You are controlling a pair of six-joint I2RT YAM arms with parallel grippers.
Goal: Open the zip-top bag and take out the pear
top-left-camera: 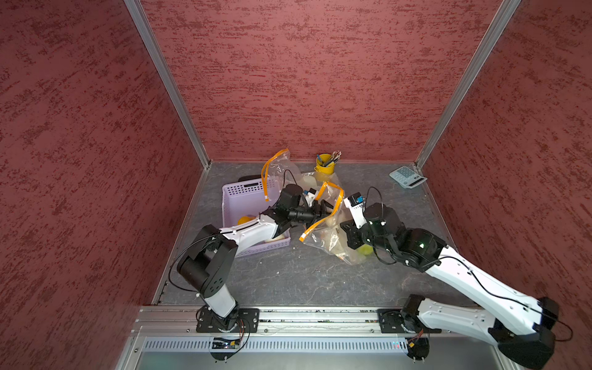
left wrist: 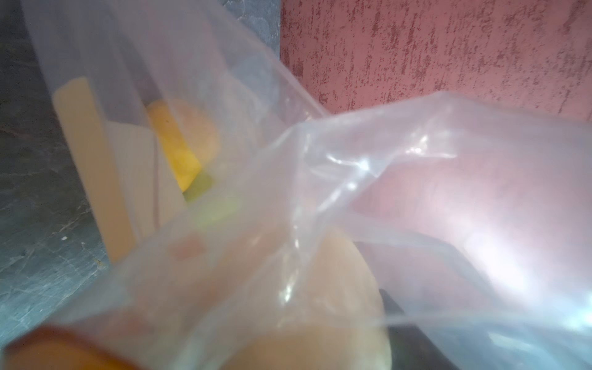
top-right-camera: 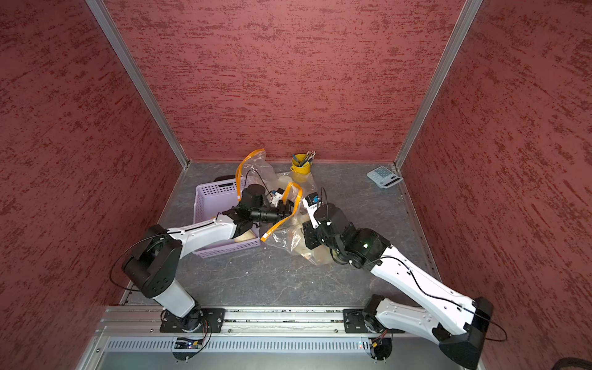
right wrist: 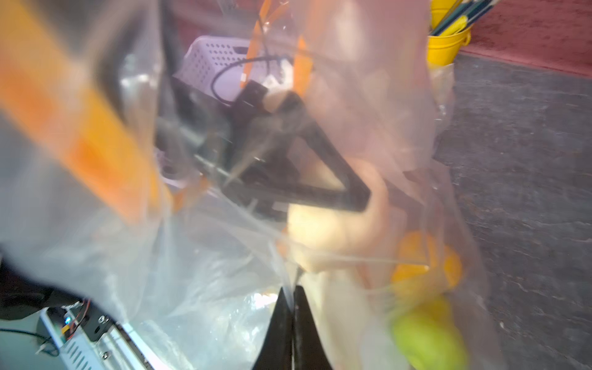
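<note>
The clear bag with an orange zip stands crumpled at the centre of the table. My left gripper reaches into its opening beside a pale round fruit; how far the gripper is open is blurred by plastic. My right gripper is shut at the bag's right side, pinching the thin plastic. Through the film, a yellow-orange fruit and a green fruit show lower in the bag.
A lilac basket stands at left, a second zip bag behind. A yellow pail of pens and a calculator are at the back. The front table is clear.
</note>
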